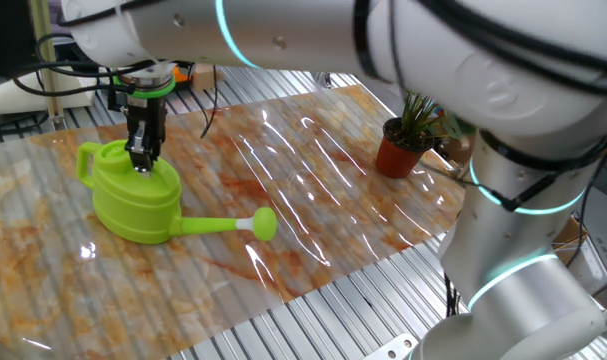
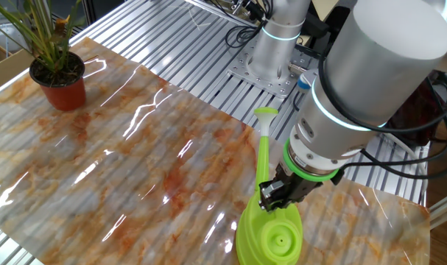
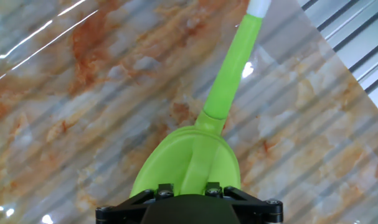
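Note:
A bright green watering can (image 1: 138,205) stands on the marbled sheet, with its long spout (image 1: 208,225) running right to a green rose head. My gripper (image 1: 144,165) points down at the top of the can, in front of its rear handle loop. In exterior view 2 the gripper (image 2: 271,200) is over the can (image 2: 271,239) near the spout's base. In the wrist view the gripper's fingertips (image 3: 213,188) stand apart, with a raised green strip of the can (image 3: 200,162) running between them. Whether they press on this strip is hidden by the gripper body.
A potted plant in a brown-red pot (image 1: 398,150) stands near the far right edge of the marbled sheet (image 1: 283,180). The sheet is clear between pot and can. A ribbed metal table (image 1: 313,325) shows around it, and the arm's base rises at right.

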